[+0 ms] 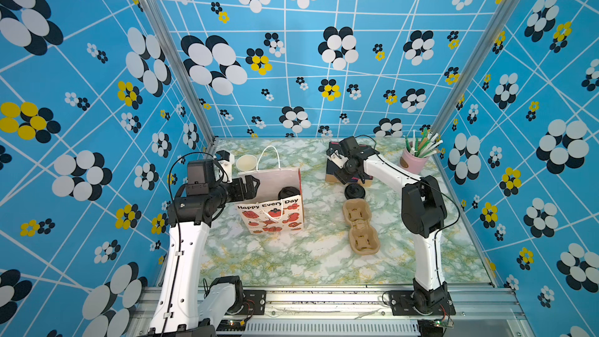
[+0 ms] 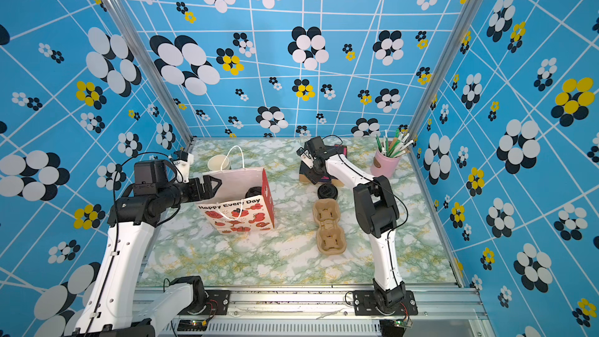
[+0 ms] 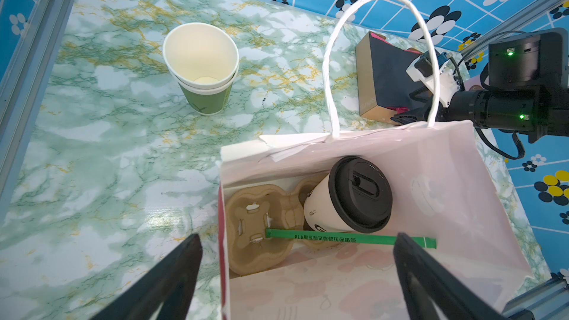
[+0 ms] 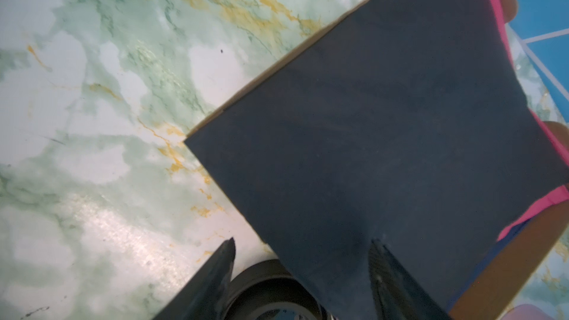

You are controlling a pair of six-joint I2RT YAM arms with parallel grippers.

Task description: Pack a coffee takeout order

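The paper bag [image 1: 272, 215], printed "Happy Every Day", stands upright on the left of the table. Inside it, the left wrist view shows a cup with a black lid [image 3: 362, 192], a cardboard carrier [image 3: 257, 249] and a green-wrapped straw [image 3: 349, 237]. Over the bag's left side hovers my left gripper, open and empty. My right gripper is open above the near edge of a dark-topped box [image 4: 367, 118], with nothing held. Black lids [image 1: 355, 192] lie just in front of that box, partly hidden by it in the right wrist view.
Nested paper cups [image 3: 204, 59] stand behind the bag. A second cardboard carrier [image 1: 360, 227] lies mid-table, and a pink pot [image 1: 413, 161] of wrapped straws stands at the back right. Front-centre table is bare.
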